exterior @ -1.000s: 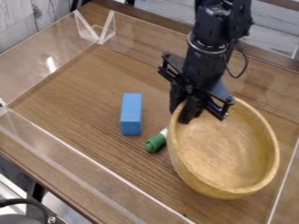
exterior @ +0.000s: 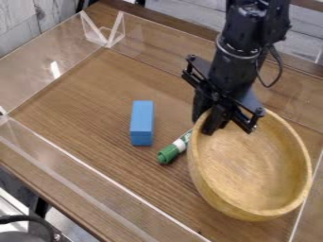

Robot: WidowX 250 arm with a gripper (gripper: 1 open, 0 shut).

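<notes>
My dark gripper [exterior: 214,112] hangs at the upper rim of a large tan oval bowl [exterior: 252,180], shut on that rim at its left-upper end. A small green cylindrical object [exterior: 172,150] with white parts lies just left of the bowl, partly hidden by it. A blue block [exterior: 142,123] lies on the wooden surface further left.
The wooden surface [exterior: 89,104] is bounded by clear or pale walls at left and back. Its left and upper middle parts are otherwise clear. The bowl takes up much of the right front.
The bowl and my gripper have shifted slightly to the right; the bowl also sits a little lower in view. The blue block and green object stay put.
</notes>
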